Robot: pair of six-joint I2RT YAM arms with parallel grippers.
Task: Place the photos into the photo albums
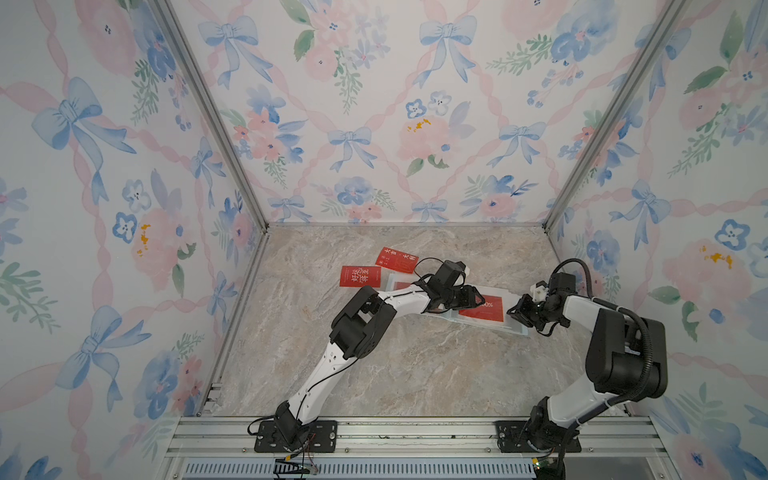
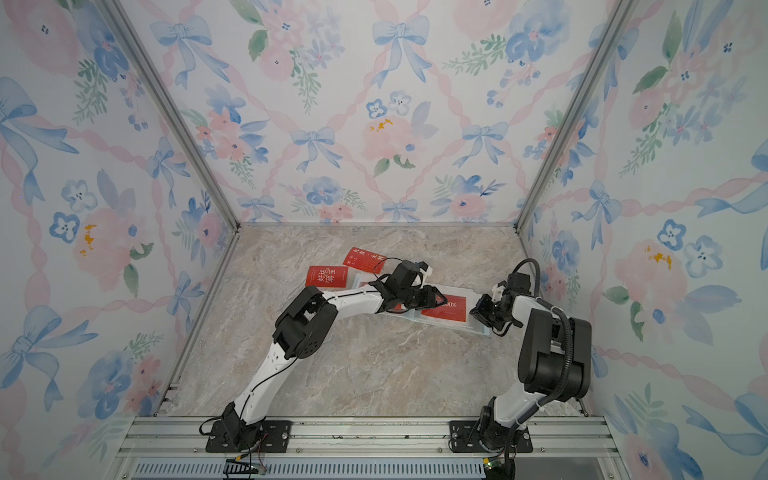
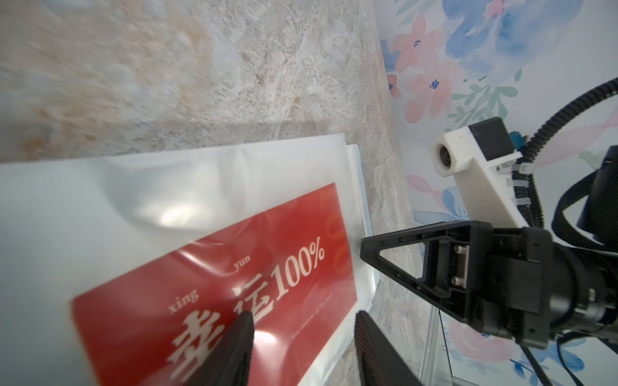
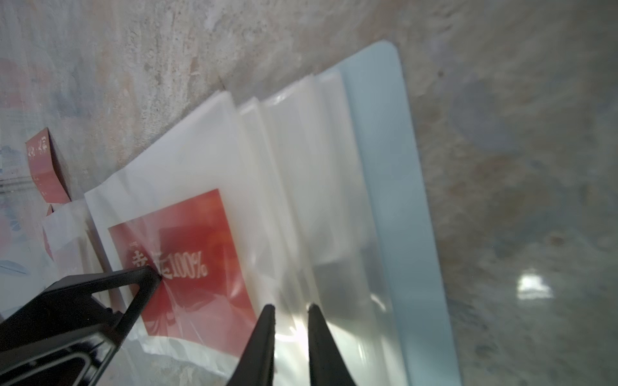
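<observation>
An open album (image 4: 399,212) with clear sleeves lies on the floor. Its right sleeve holds a red photo marked 100% (image 3: 270,289). My left gripper is over that page from the left, fingers apart with nothing visible between them. My right gripper is at the album's right end over the clear sleeve edges, its fingertips a short way apart; whether sleeve film is between them I cannot tell. Two loose red cards, one (image 1: 360,276) left of the album and another (image 1: 397,259) behind it, lie on the floor.
The marble floor (image 1: 416,368) is otherwise clear in front of the album and at the left. Patterned walls enclose three sides, and a metal rail (image 1: 376,424) runs along the front edge. My two grippers are close to each other over the album.
</observation>
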